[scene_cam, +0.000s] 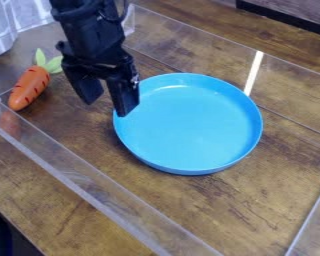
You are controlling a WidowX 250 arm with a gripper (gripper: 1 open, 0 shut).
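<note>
The black gripper (104, 96) hangs in the upper left of the view, pointing down over the wooden table, just at the left edge of a round blue plate (188, 122). Its fingers stand apart with nothing seen between them. An orange toy carrot (31, 86) with green leaves lies on the table to the left of the gripper.
The wooden table (236, 215) is bare at the right and front. Clear panels or edges run along the left and lower right. A white object (9, 20) stands at the back left. A white strip of glare shows on the clear panel just behind the plate's back right edge.
</note>
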